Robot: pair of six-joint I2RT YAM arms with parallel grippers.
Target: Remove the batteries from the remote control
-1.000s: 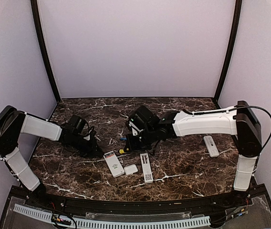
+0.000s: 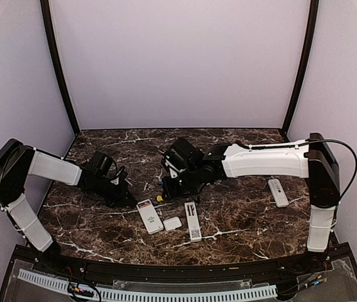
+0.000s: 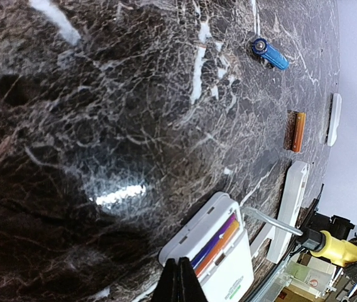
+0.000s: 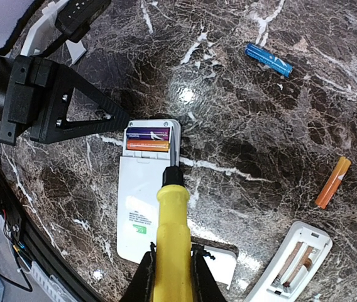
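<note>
A white remote [image 4: 137,201] lies with its bay uncovered in the right wrist view, a purple battery [image 4: 147,133] and an orange battery [image 4: 147,145] side by side in it. My right gripper is shut on a yellow-handled tool [image 4: 173,220]. The tool's thin metal shaft reaches the bay's right side; whether its tip touches a battery is hard to tell. My left gripper is shut at the bay's left edge, nothing visible between its fingers. Loose on the table lie a blue battery [image 4: 268,59] and another orange battery [image 4: 333,182].
A second white remote [image 2: 193,221] with an empty bay lies to the right. Between the remotes is a small white cover [image 2: 173,223]. Another white remote [image 2: 278,193] rests at the far right. The back of the marbled table [image 2: 241,135] is clear.
My right gripper has shifted slightly left and toward the back, and the tool's angle has altered a little. The left arm and the remotes have stayed where they were.
</note>
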